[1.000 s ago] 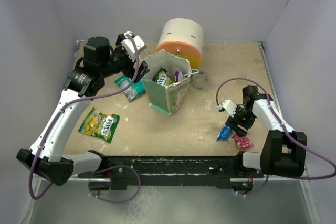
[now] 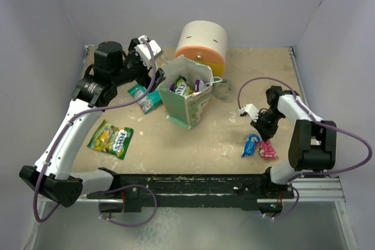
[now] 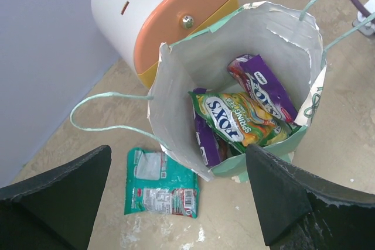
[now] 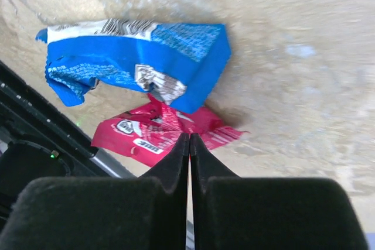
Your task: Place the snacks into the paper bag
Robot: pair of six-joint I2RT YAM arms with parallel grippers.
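Observation:
The paper bag (image 2: 184, 109) stands mid-table, holding green and purple snack packs (image 3: 225, 115). My left gripper hangs open beside and above it, nothing between its fingers. My right gripper is shut over a pink packet (image 4: 137, 136), with nothing visible between its fingertips. A blue packet (image 4: 123, 57) lies beside the pink one at the right front of the table. A teal packet (image 3: 161, 200) lies left of the bag, and a green packet lies at the left front.
A white-and-orange cylindrical container (image 2: 199, 39) sits behind the bag, with a clear round object (image 2: 224, 92) to its right. The middle front of the table is clear. Grey walls bound the back and sides.
My right arm has moved back and left from its place one second ago, shifting the pink packet slightly toward the blue one. The left arm is still.

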